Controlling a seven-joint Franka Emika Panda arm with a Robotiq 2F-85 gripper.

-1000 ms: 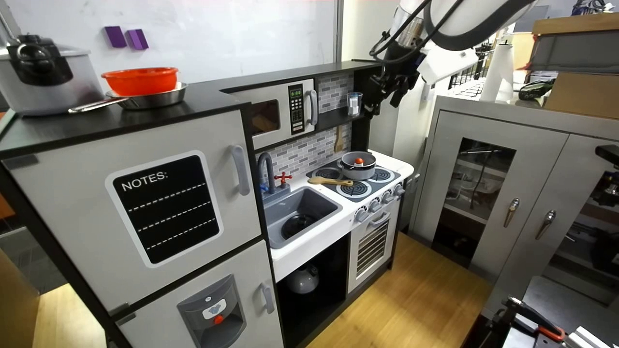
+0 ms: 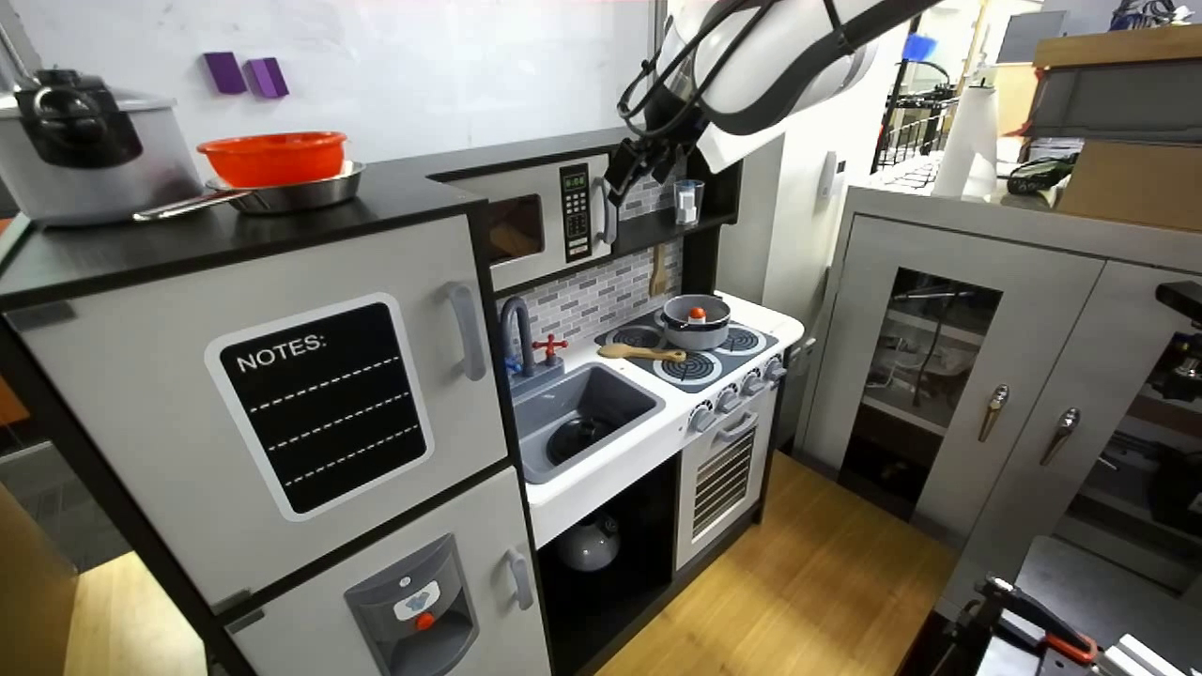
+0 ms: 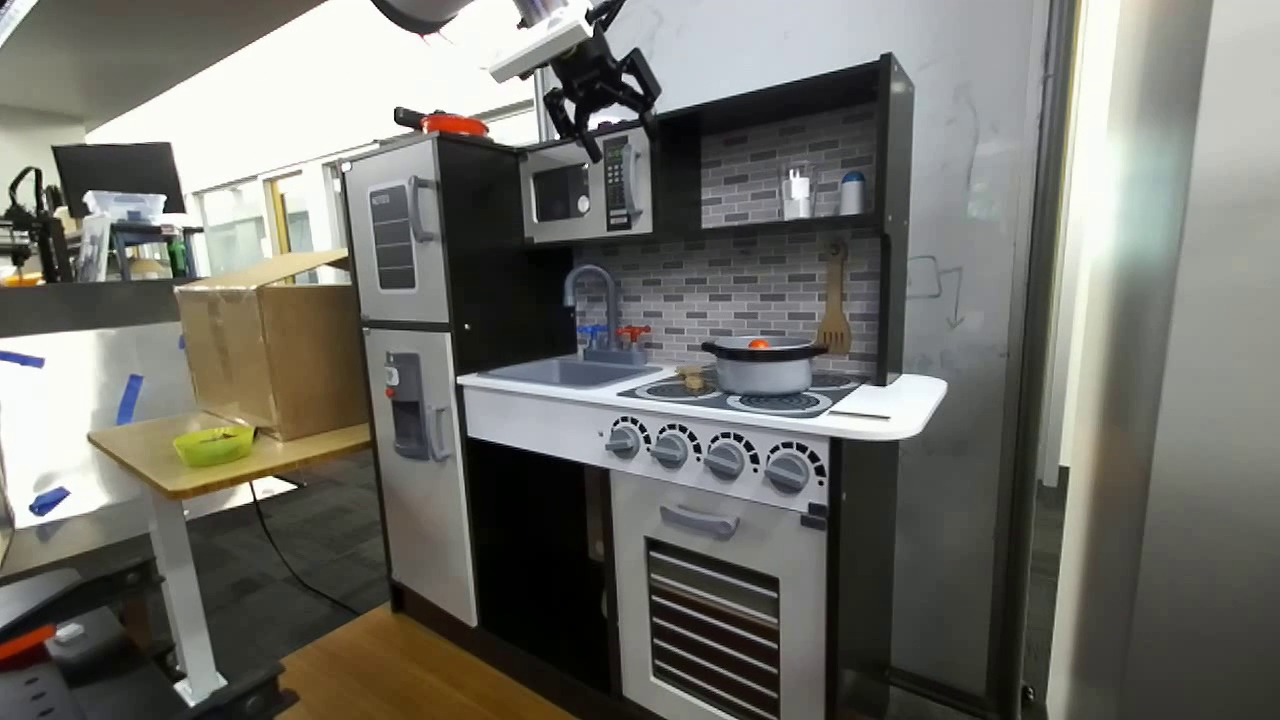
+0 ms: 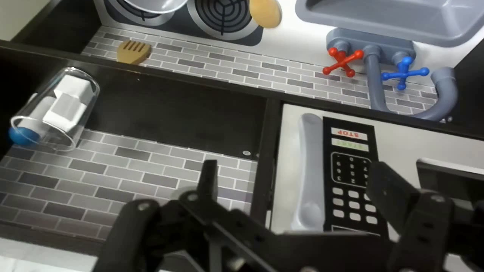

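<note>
My gripper stands open in front of the toy microwave, its two dark fingers apart with nothing held. Between them in the wrist view lies the microwave's grey handle (image 4: 311,174), beside the black keypad (image 4: 351,170); whether either finger touches it cannot be told. In exterior view 2 the gripper (image 3: 618,134) hangs at the height of the microwave (image 3: 561,192), whose door looks closed. A clear cup (image 4: 61,111) with white blocks inside and a blue-topped bottle (image 4: 23,136) are on the shelf to the side.
Below the shelf, a grey pot (image 3: 762,370) holding a red-orange item sits on the stove, with a wooden spoon (image 2: 639,353) nearby. The sink (image 2: 586,415) and faucet (image 2: 516,327) are under the microwave. A shelf divider (image 4: 267,149) runs close beside the handle.
In exterior view 1 the arm has swung left, from the shelf's outer end to in front of the microwave handle. The kitchen objects look unmoved.
</note>
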